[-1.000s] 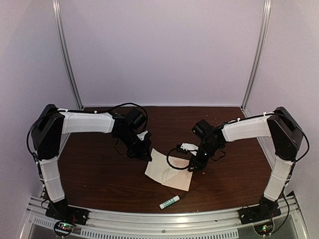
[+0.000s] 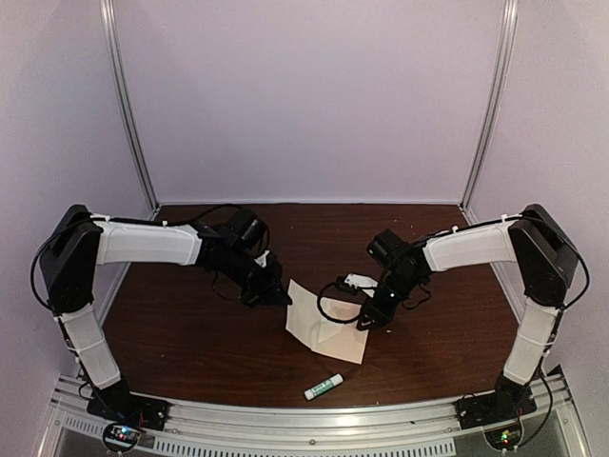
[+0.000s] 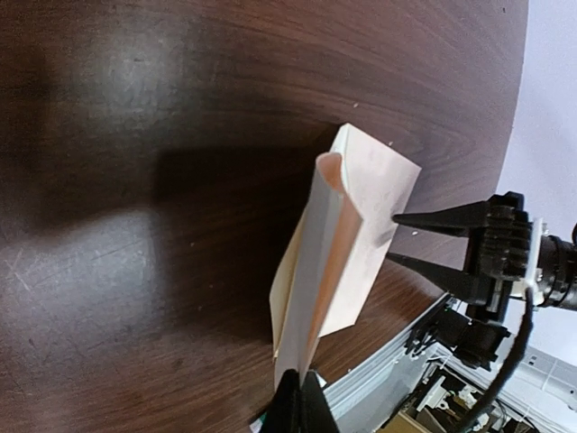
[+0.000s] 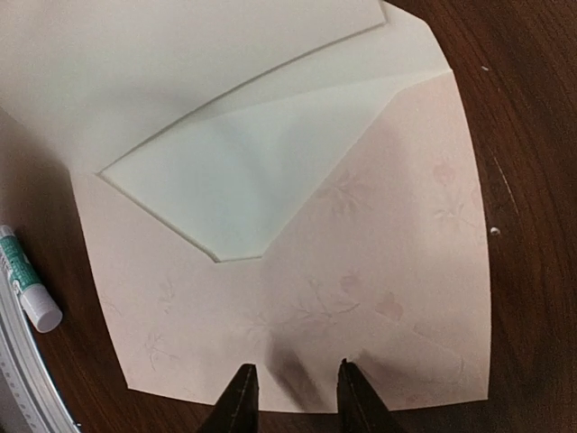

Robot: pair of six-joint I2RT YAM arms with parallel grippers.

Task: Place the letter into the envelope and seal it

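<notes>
The pale pink envelope (image 4: 397, 225) lies on the table, flap open, its pale inside and a white sheet (image 4: 180, 45) at the flap end. My left gripper is shut on the folded paper (image 3: 320, 262), lifting it toward upright; whether this is letter, flap or both is unclear. My right gripper stands part open over the envelope's plain end, in the top view (image 2: 366, 324) at its right side, nothing clearly between its fingers.
A glue stick (image 2: 324, 387) lies on the dark table (image 2: 190, 343) near the front rail. The back and both sides of the table are clear.
My left gripper has drawn slightly left, and the left part of the paper has tilted up with it. The right arm looks still.
</notes>
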